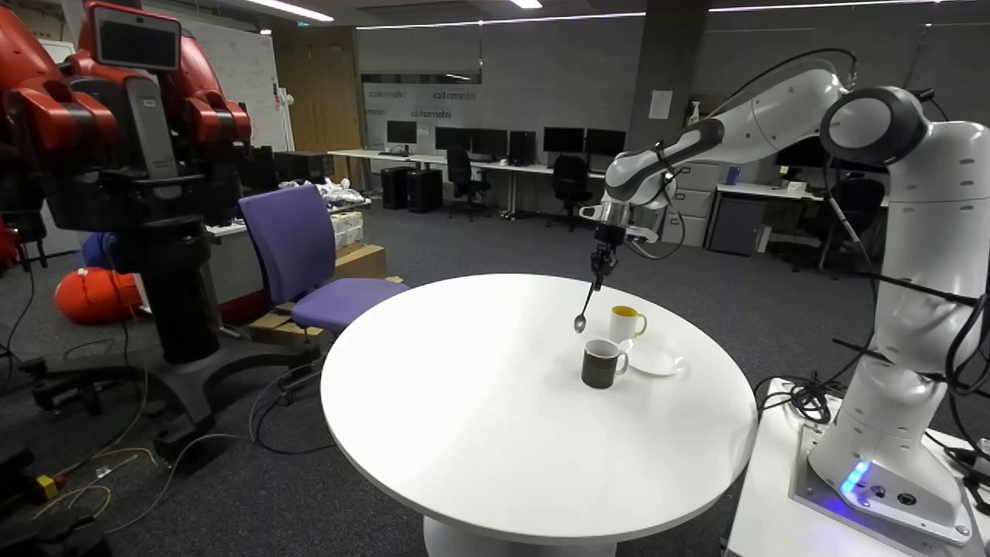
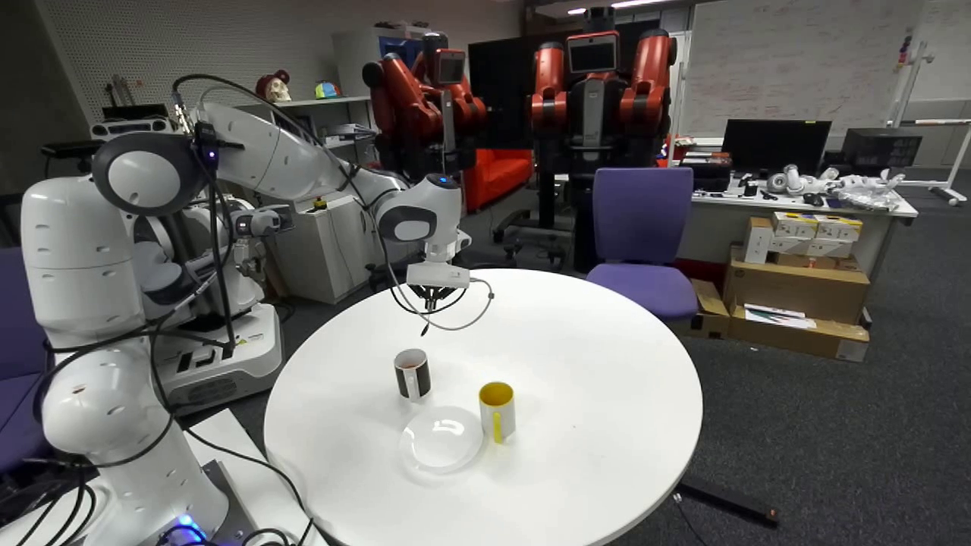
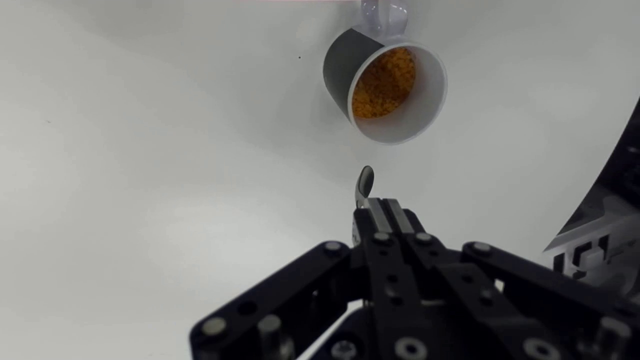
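Observation:
My gripper (image 1: 599, 281) is shut on the handle of a metal spoon (image 1: 580, 324), which hangs down at a slant over the white table. In the wrist view the spoon's bowl (image 3: 365, 181) shows just beyond the shut fingers (image 3: 379, 216); most of its handle is hidden. A dark grey and white mug (image 3: 342, 66) stands upright, with orange grains (image 3: 387, 84) inside. The spoon is apart from this mug. A white mug with a yellow inside (image 2: 498, 414) stands beside a white plate (image 2: 441, 440), both near the grey mug.
The round white table (image 1: 464, 399) is otherwise clear, with wide free room away from the mugs and plate. A purple chair (image 1: 306, 251) stands at its edge, and a red robot (image 1: 93, 102) stands beyond the table.

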